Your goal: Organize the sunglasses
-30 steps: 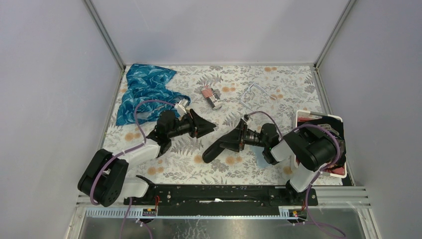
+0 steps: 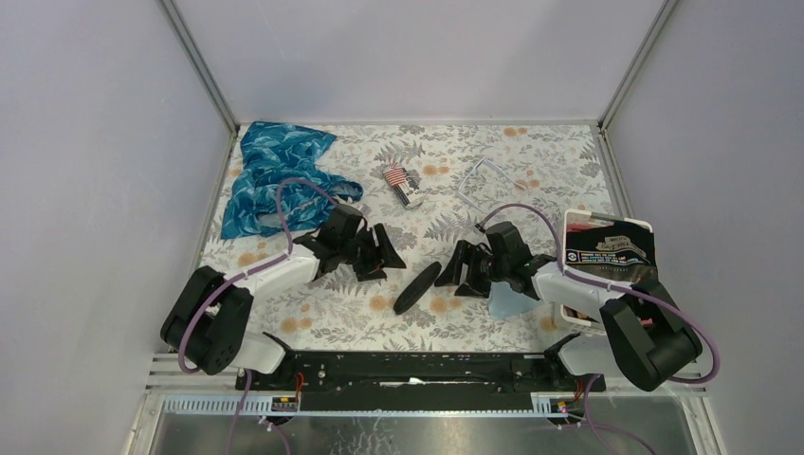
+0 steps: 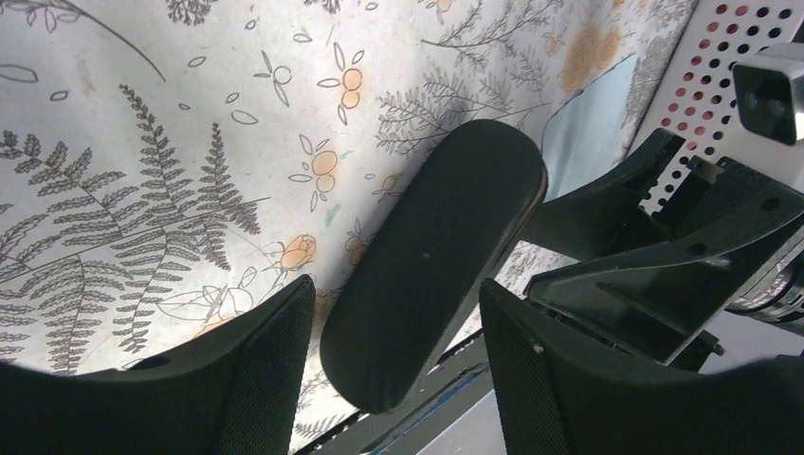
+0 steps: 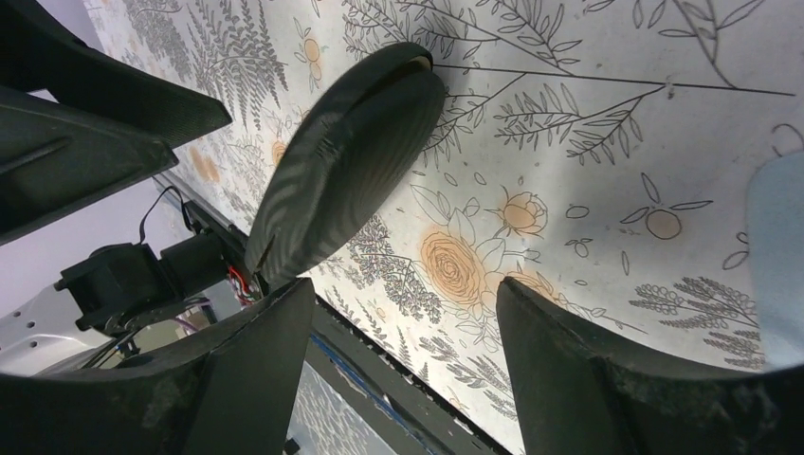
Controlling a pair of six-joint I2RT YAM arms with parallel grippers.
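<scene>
A long black glasses case (image 2: 417, 288) lies slanted on the patterned cloth between my two grippers. Along one edge, in the right wrist view, the case (image 4: 351, 156) shows a narrow gap that widens at its far end. My left gripper (image 2: 387, 266) stands open just left of the case; in its wrist view the case (image 3: 436, 261) lies ahead of the parted fingers. Right of the case, my right gripper (image 2: 457, 282) has its fingers apart and empty. A pale, thin-framed item (image 2: 479, 180), perhaps glasses, lies farther back. A light blue cloth (image 2: 512, 301) lies by the right arm.
A crumpled blue bag (image 2: 280, 180) covers the back left. A small striped packet (image 2: 402, 185) lies at back centre. A white basket (image 2: 573, 220) with a black package (image 2: 612, 251) stands at the right. Open room lies behind and in front of the case.
The right gripper has drawn back rightward and lowered, its fingers now clear of the case. The case has shifted slightly to the right. The left gripper has turned its fingers downward.
</scene>
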